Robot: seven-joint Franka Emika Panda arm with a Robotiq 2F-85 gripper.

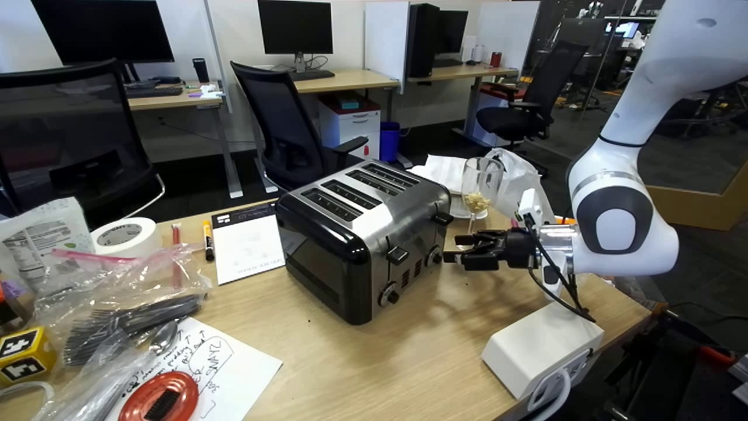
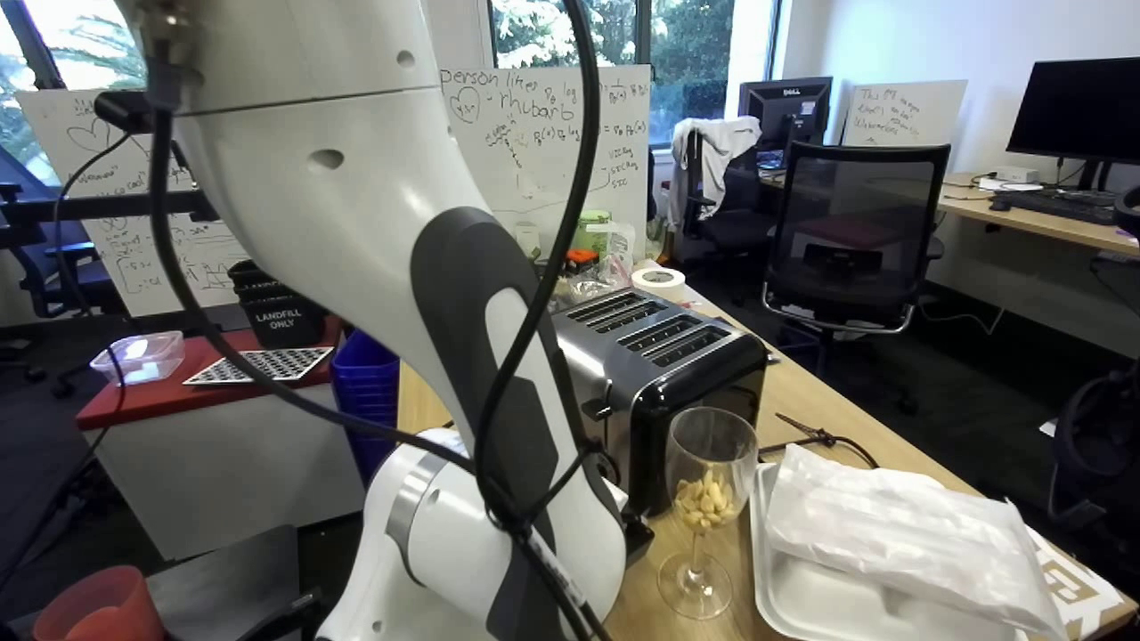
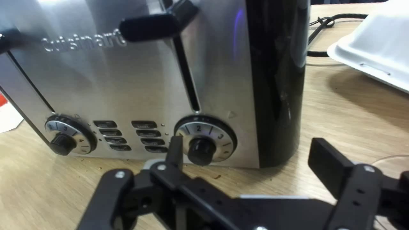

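Observation:
A steel and black four-slot toaster [image 1: 335, 265] stands on the table, its controls facing my arm. My gripper is open in front of this face, and nothing is held between its fingers. In the wrist view, the right-hand dial's black knob [image 3: 202, 151] appears between the fingers, nearer the left fingertip [image 3: 175, 149]. Whether that finger touches the dial I cannot tell. Above the dial is a black lever [image 3: 151, 26]. Exterior view 1 has the gripper [image 1: 449, 249] low, beside the toaster's far dial. My arm hides most of the gripper in exterior view 2.
Close to the gripper's far side stands a wine glass [image 2: 700, 502] with pale pieces inside. Beyond it lies a white tray [image 2: 785, 598] with a plastic bag. A white box [image 1: 536, 351] sits beneath the wrist. Clear tabletop [image 1: 364, 365] spreads before the toaster.

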